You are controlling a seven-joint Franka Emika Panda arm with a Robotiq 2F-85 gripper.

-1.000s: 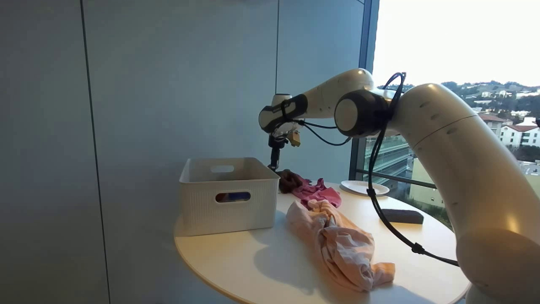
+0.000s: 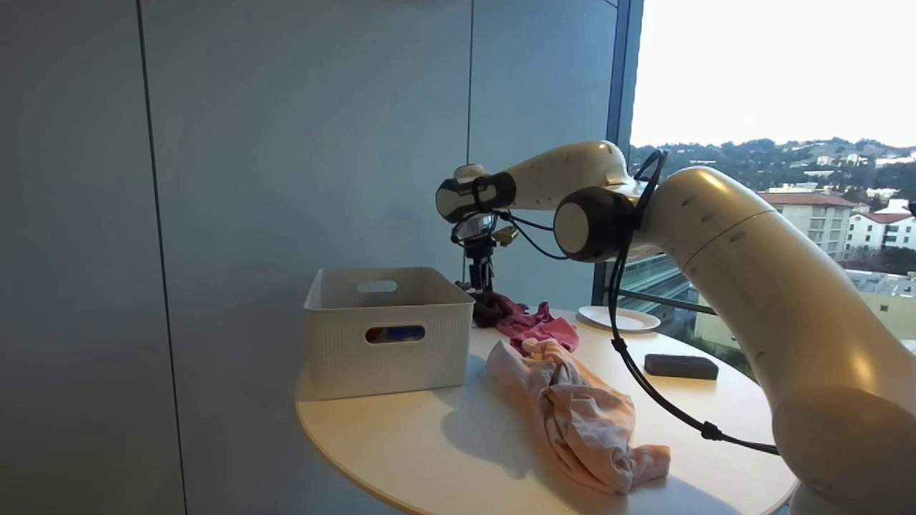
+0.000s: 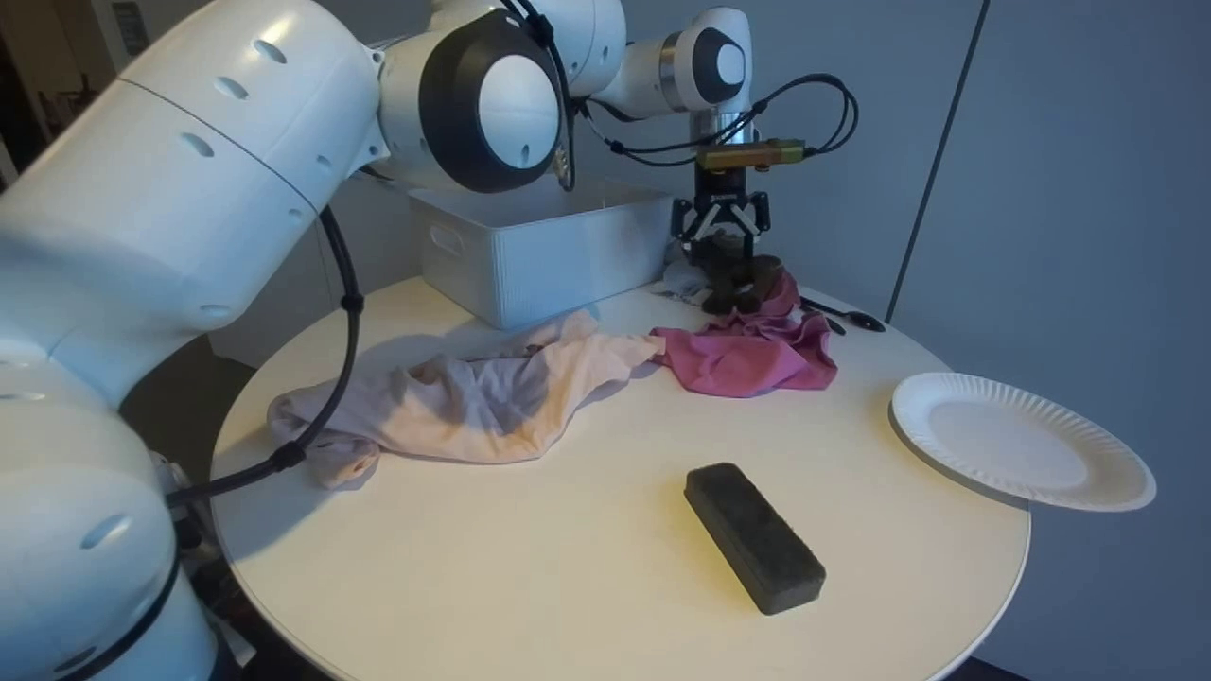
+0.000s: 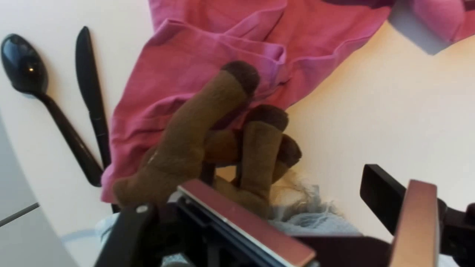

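A brown plush toy (image 4: 182,142) with dark-tipped limbs lies on a crumpled pink cloth (image 3: 761,354) near the table's far edge. Directly over the toy hangs my gripper (image 3: 717,244), pointing down. In the wrist view its fingers (image 4: 249,222) stand wide apart, so the gripper is open. A light blue cloth (image 4: 311,222) shows below the toy and partly beneath the fingers. Whether a finger touches the toy I cannot tell. The lower part of the toy is hidden by the gripper.
Close beside the gripper stands a white bin (image 2: 386,352). A peach cloth (image 2: 584,420), a dark block (image 3: 755,539) and a paper plate (image 3: 1022,437) lie around the table. Near the pink cloth are a black spoon (image 4: 26,66) and knife (image 4: 89,84). The table's front is partly bare.
The arm has lowered. My gripper has shifted slightly right in exterior view 1 and now hangs closer over the brown toy. The cloths and bin look unmoved.
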